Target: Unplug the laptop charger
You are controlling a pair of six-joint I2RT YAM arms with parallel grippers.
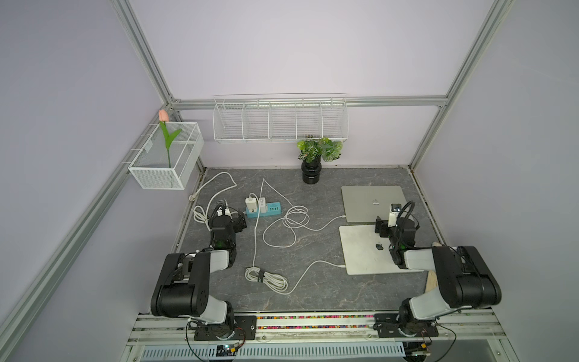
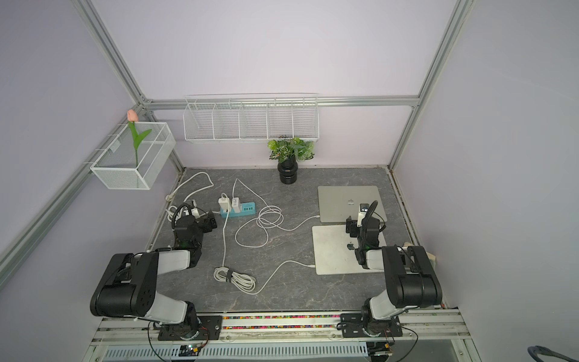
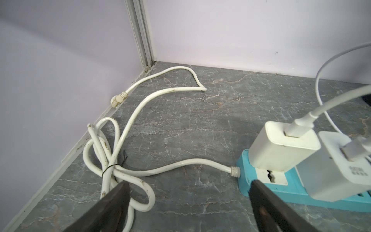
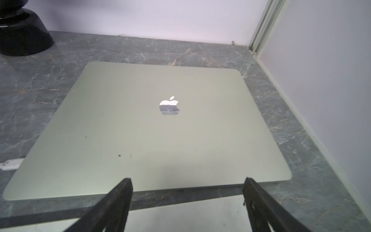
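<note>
Two white charger blocks, the left one (image 3: 280, 148) and the right one (image 3: 328, 176), sit in a blue power strip (image 3: 244, 174), each with a white cable in its top. Those cables run to two closed silver laptops: a far one (image 4: 135, 135) and a near one (image 1: 362, 250), a plug (image 1: 343, 266) at the near one's left edge. My left gripper stands open and empty, left of the strip. Over the laptops my right gripper is open too, with nothing between its fingers.
A thick white strip cord (image 3: 112, 166) lies bundled at the left wall. One charger cable is tied in a coil (image 1: 265, 277) near the front; another lies in loose loops (image 1: 295, 217) mid-table. A black vase (image 1: 310, 172) with a plant stands at the back.
</note>
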